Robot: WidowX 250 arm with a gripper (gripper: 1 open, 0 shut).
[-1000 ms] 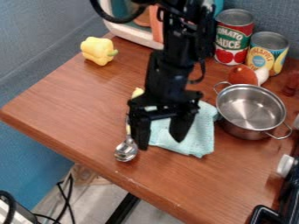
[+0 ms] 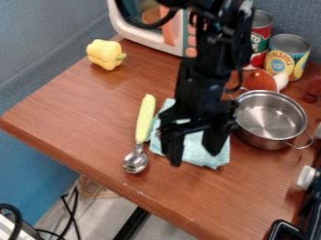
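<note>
My black gripper (image 2: 191, 141) hangs over a pale blue cloth (image 2: 208, 158) in the middle right of the table, its fingers pointing down; whether they are open or shut is hard to make out. Just left of the cloth lies a yellow-handled scoop with a metal head (image 2: 135, 161), apart from the fingers.
A steel pot (image 2: 271, 122) stands to the right, with a round reddish item (image 2: 260, 81), cans (image 2: 287, 56) and a toy microwave (image 2: 156, 32) behind. A yellow pepper (image 2: 105, 53) sits at the back left. The left of the wooden table (image 2: 69, 122) is clear.
My gripper has moved right, off the scoop and onto the area over the cloth, uncovering more of the yellow handle.
</note>
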